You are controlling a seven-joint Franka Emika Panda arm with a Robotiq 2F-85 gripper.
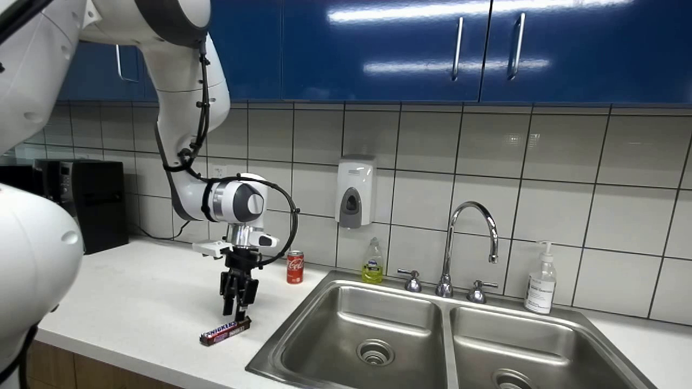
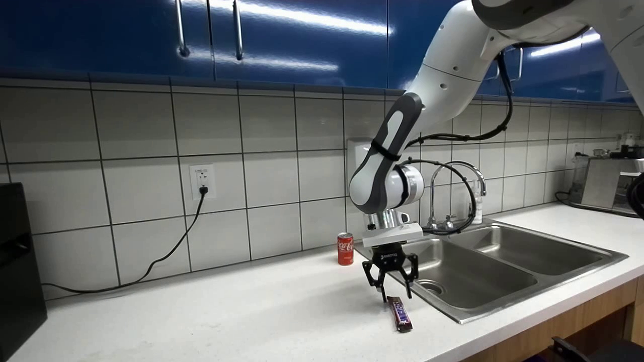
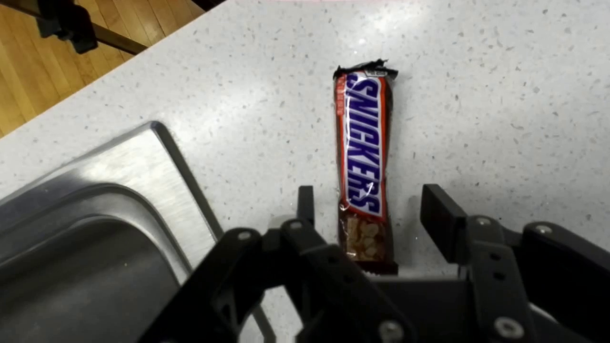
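Note:
A Snickers bar (image 3: 363,143) in a brown wrapper lies label up on the white counter, left of the sink in exterior view 1. My gripper is open around the bar's near end, its fingers (image 3: 443,220) spread with a visible gap on both sides of the wrapper. In exterior view 2 the gripper (image 2: 396,296) hangs just over the end of the bar (image 2: 399,314) nearer the wall. From the other side, the bar (image 1: 225,331) lies flat beneath the gripper (image 1: 234,316).
Against the tiled wall stands a red Coca-Cola can (image 1: 295,267). The double steel sink (image 1: 305,311) is right of the bar, with a dish soap bottle (image 1: 373,262) and a faucet (image 1: 447,253) behind. The counter is clear to the left.

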